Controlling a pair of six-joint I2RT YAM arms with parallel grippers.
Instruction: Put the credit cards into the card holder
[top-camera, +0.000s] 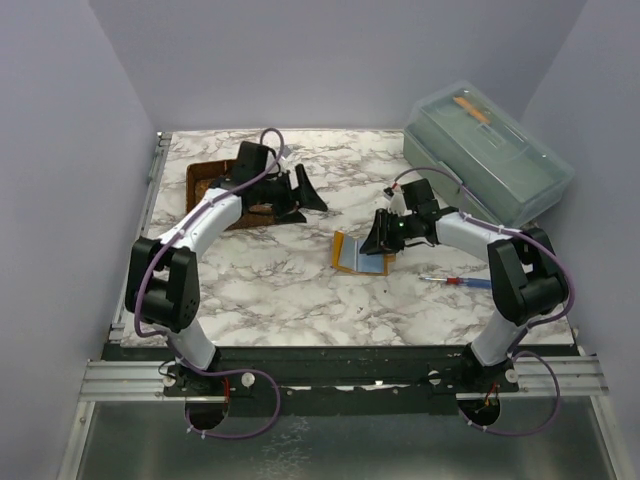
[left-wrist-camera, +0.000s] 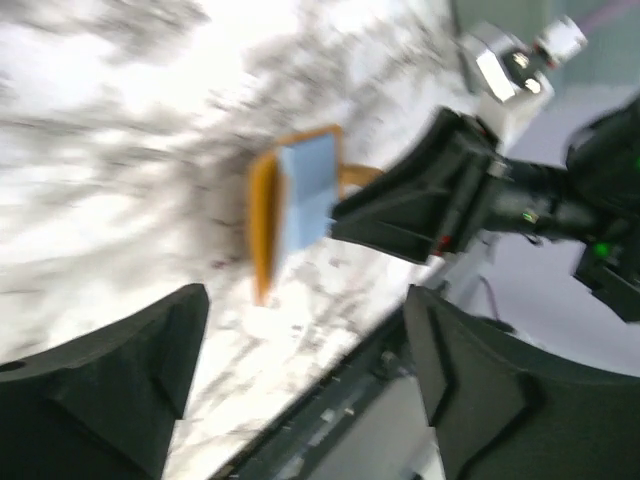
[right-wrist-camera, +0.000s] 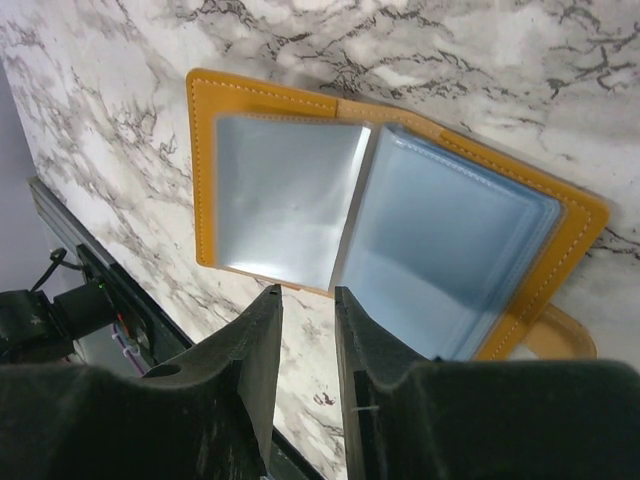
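The card holder lies spread out on the marble table, with an orange-brown border and two sleeve panels. In the right wrist view its left panel looks whitish and its right panel bluish. My left gripper is up and to the left of the holder, its fingers apart and nothing between them. Over the holder's near side hovers my right gripper, with a narrow empty gap between its fingertips. I cannot make out a separate credit card in these views.
A brown compartment box stands at the back left, partly behind my left arm. A large translucent-lidded bin fills the back right. On the right lies a blue-handled screwdriver. The table's front left is clear.
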